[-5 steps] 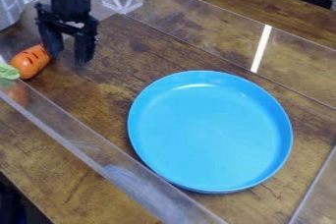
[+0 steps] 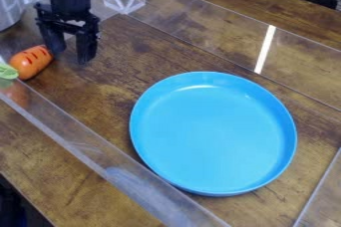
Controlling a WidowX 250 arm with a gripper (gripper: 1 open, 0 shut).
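Note:
My black gripper (image 2: 67,34) is at the upper left, low over the wooden table, its fingers pointing down; whether it is open or shut is hard to tell at this size. An orange carrot toy (image 2: 32,62) with a pale green top lies just in front and left of it, by the clear wall. A large light blue plate (image 2: 213,131) lies on the right half of the table.
Clear plastic walls (image 2: 120,166) edge the area on the near left, back and right. A pale, partly hidden object stands at the far left edge behind the carrot. The table between gripper and plate is bare.
The gripper has shifted very slightly near the same spot; the carrot and plate have not visibly moved.

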